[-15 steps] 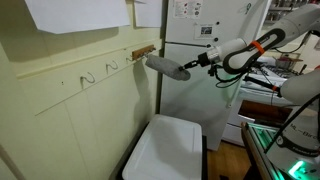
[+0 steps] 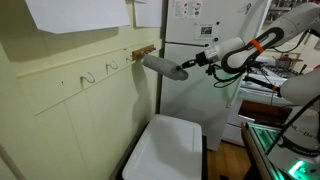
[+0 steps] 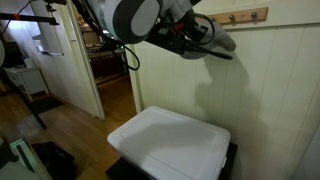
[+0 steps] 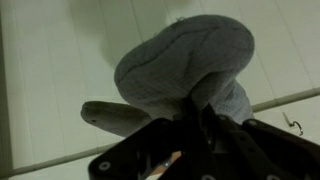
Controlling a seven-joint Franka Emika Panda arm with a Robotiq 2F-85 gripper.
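A grey cloth piece shaped like an oven mitt (image 2: 165, 67) stretches from my gripper (image 2: 189, 67) toward the wall, just below a wooden hook rail (image 2: 143, 51). In the wrist view the bulky grey mitt (image 4: 185, 62) fills the middle, with a thumb-like flap (image 4: 115, 117) at its left. My gripper is shut on its near end; the cloth and shadow partly hide the fingertips. Exterior view 2 shows the mitt (image 3: 215, 44) beside the rail (image 3: 243, 17), partly behind the arm. Whether it touches the rail or a hook I cannot tell.
Below stands a large white-topped box or bin (image 2: 166, 150) against the wall. Several small hooks (image 2: 88, 77) line the cream wall to the left. A white fridge (image 2: 203, 24) stands behind the mitt. Open air lies between mitt and white top.
The mitt has shifted very slightly toward the wall and up, still in my gripper. Otherwise the scene looks the same.
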